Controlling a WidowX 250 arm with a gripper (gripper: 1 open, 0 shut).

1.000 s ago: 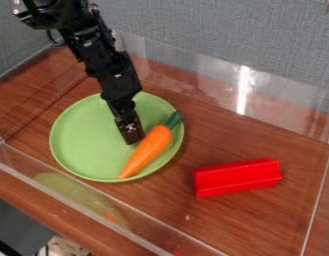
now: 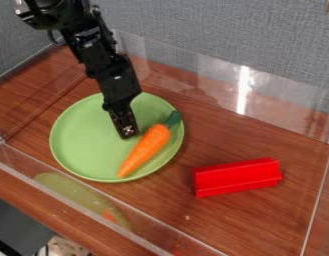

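Note:
A black robot arm comes down from the top left, its gripper [image 2: 125, 126] low over a green plate [image 2: 84, 144], shut, with nothing visible between its fingers. An orange carrot [image 2: 145, 151] with a green top lies diagonally on the plate, just to the right of the fingertips.
A red block [image 2: 238, 178] lies on the wooden surface [image 2: 254, 135] right of the plate. Clear walls edge the work area at the front and back, with a grey textured wall behind. Bare wood lies between plate and block.

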